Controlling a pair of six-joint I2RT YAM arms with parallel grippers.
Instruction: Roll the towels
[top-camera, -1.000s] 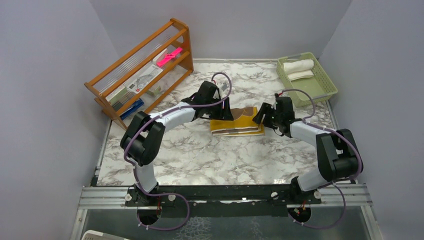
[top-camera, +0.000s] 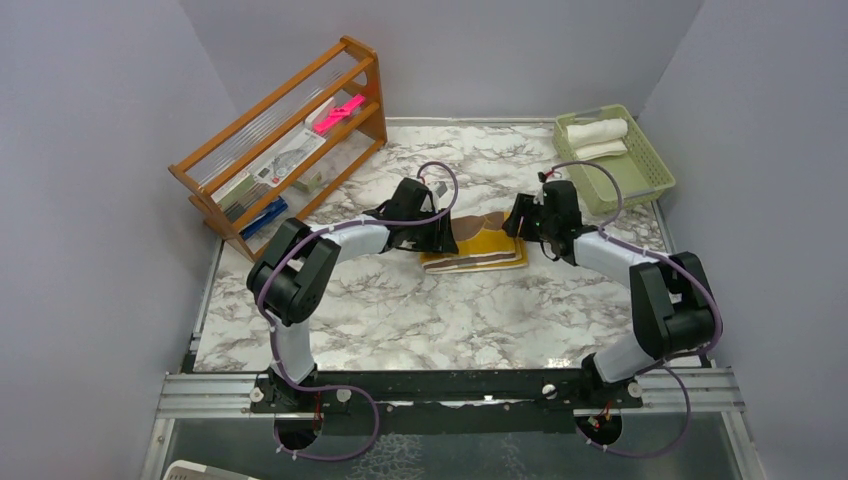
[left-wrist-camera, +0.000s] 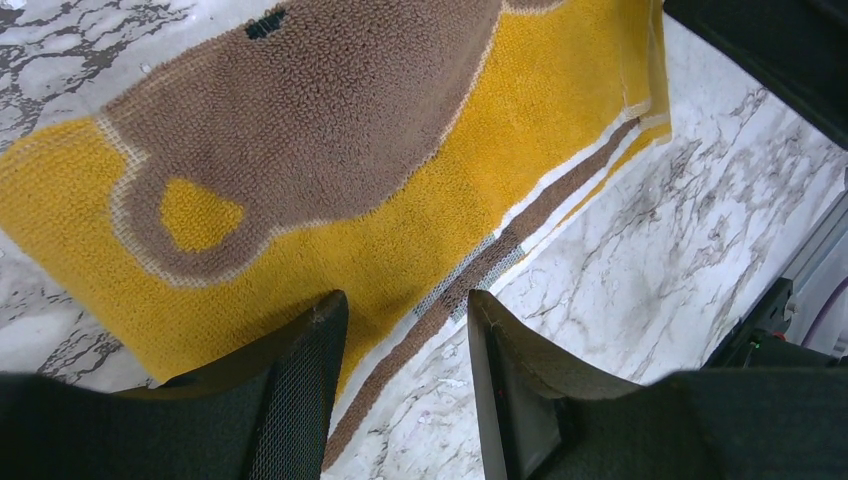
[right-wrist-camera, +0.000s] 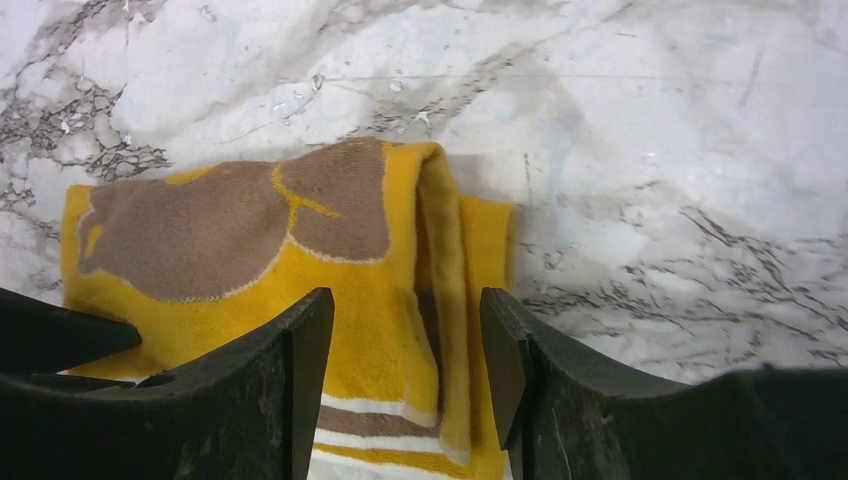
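A yellow and brown towel (top-camera: 480, 250) lies folded on the marble table, its striped layered edge toward the front. Over its left end hovers my left gripper, open, with the towel showing below and between its fingers. My right gripper stands open above the towel's right end. In the right wrist view, the folded side edge of the towel (right-wrist-camera: 400, 240) runs between those fingertips, with a further yellow layer sticking out on the right. Neither gripper visibly pinches cloth. Part of the towel's left end is hidden by the left arm in the top view.
A green basket (top-camera: 648, 170) with rolled white towels (top-camera: 597, 132) stands at the back right. The wooden rack (top-camera: 375, 95) with boxes and a pink item leans at the back left. The front of the marble table (top-camera: 450, 325) is bare.
My left gripper has come down and forward over the towel's left end. The right gripper has shifted slightly left over the right end. The towel looks nearly unmoved.
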